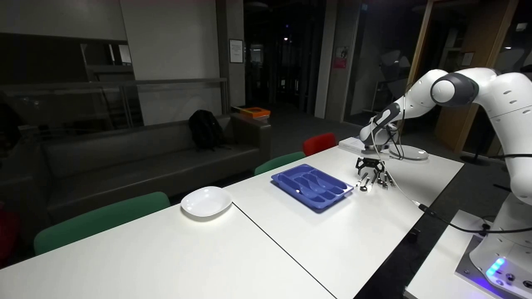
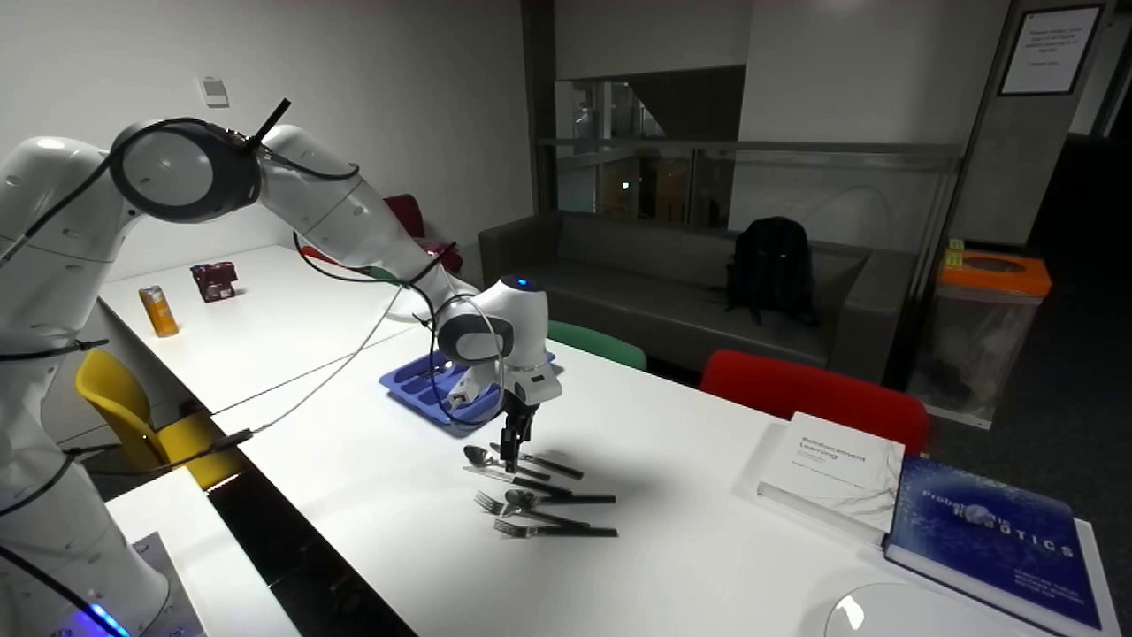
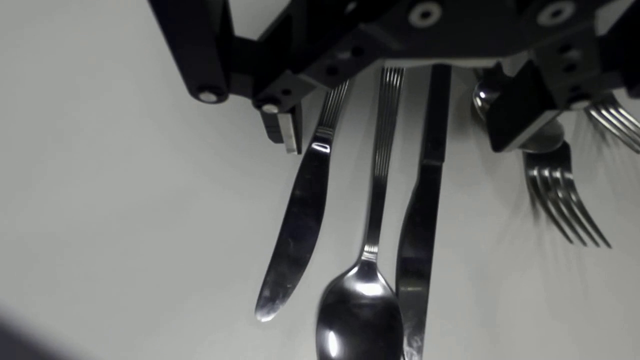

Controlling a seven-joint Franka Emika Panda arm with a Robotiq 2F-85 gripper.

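My gripper stands open over a group of cutlery on the white table, nothing held between its fingers. In the wrist view, a spoon (image 3: 360,312) lies centrally between a short-bladed knife (image 3: 300,222) to its left and another knife (image 3: 417,240) to its right. The left finger (image 3: 289,132) is just left of the first knife. Below the right finger (image 3: 519,114) are a fork (image 3: 558,186) and a spoon bowl, partly covered. In exterior view 2 the fingertips hang close above the pieces. A blue cutlery tray (image 1: 314,185) sits nearby, empty.
A white bowl (image 1: 206,201) rests on the adjoining table. Two books, one white (image 2: 833,467) and one blue (image 2: 992,541), lie beside a pale round plate (image 2: 902,616). A can (image 2: 158,311) stands far left. Bare tabletop lies between tray and front edge.
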